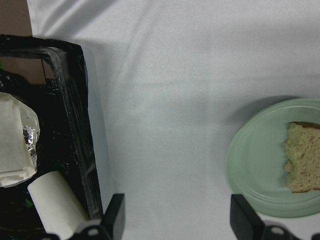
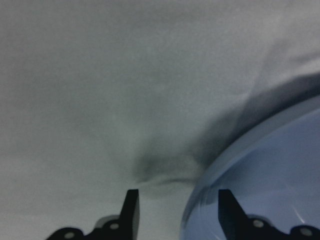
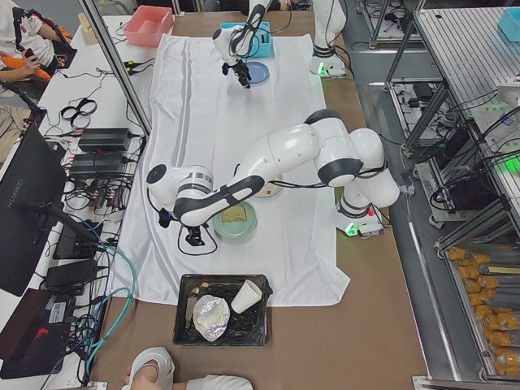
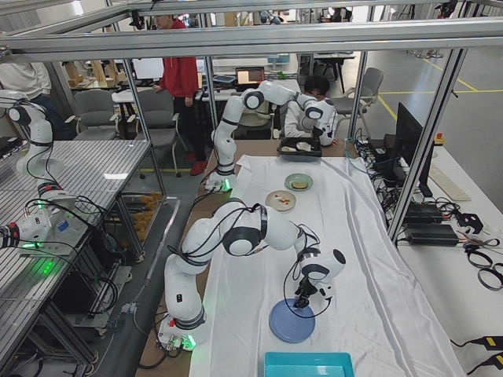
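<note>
My left gripper stands open over the white cloth between a black tray (image 1: 75,125) and a green plate (image 1: 257,195) holding a bread slice (image 1: 305,155). In the tray lie a white cup (image 1: 55,200) and a foil-covered item (image 1: 15,140) with something pale on it. My right gripper is open at the rim of a blue plate (image 2: 275,175), one finger over the plate, the other over the cloth. Whether it touches the plate I cannot tell.
A beige plate (image 4: 280,200) with small red pieces sits beside the green plate. A turquoise bin (image 4: 308,363) is beyond the blue plate. The middle of the cloth (image 4: 259,251) is largely clear.
</note>
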